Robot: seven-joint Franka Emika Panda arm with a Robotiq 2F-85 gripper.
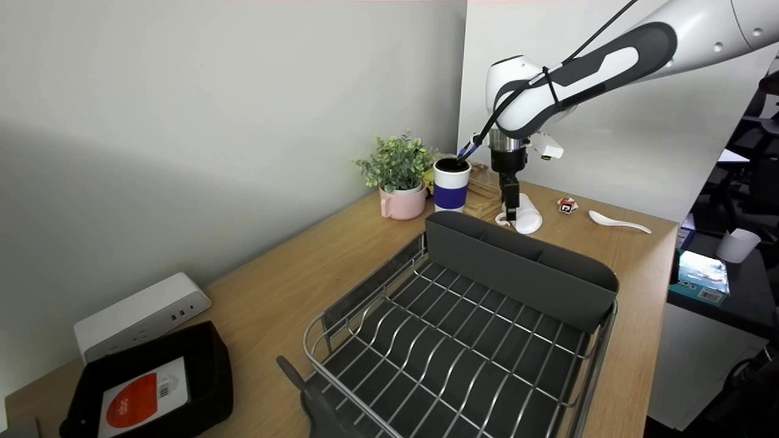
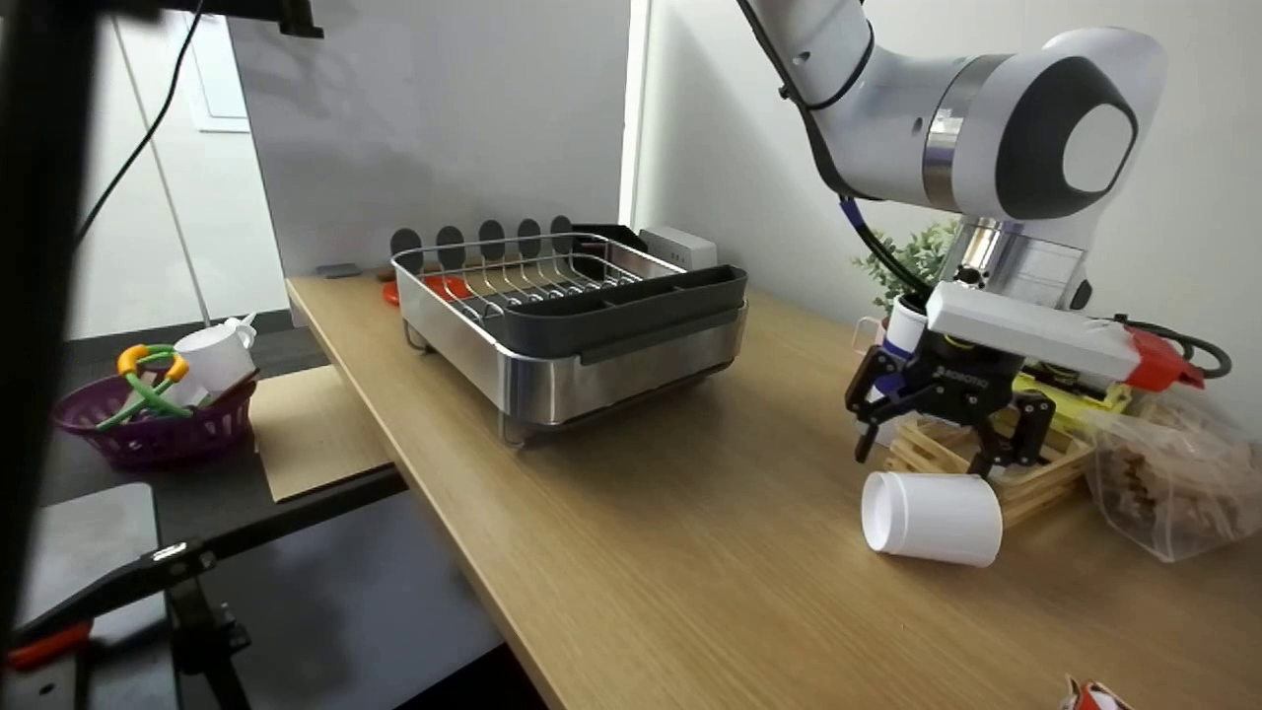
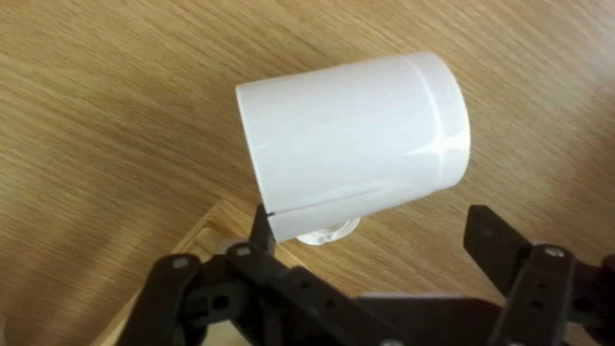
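Note:
A white mug (image 2: 935, 517) lies on its side on the wooden table, one round end facing left in the second exterior view. The wrist view shows the mug (image 3: 351, 141) large, its handle (image 3: 331, 232) on the side toward the gripper. My gripper (image 2: 925, 458) points down over the mug's near-wall side, its fingers wide apart. From the wrist, the gripper has one fingertip at the mug's left end, partly hidden by it; whether they touch is unclear. The other fingertip (image 3: 490, 242) stands clear of the mug. Nothing is clamped between them.
A wooden crate (image 2: 1041, 497) and a bag (image 2: 1177, 479) sit close behind the mug. A dish rack (image 1: 511, 270), a blue-banded cup (image 1: 450, 196) and a potted plant (image 1: 400, 164) are nearby. A white spoon (image 1: 619, 222) lies beyond a small red packet (image 1: 567, 205).

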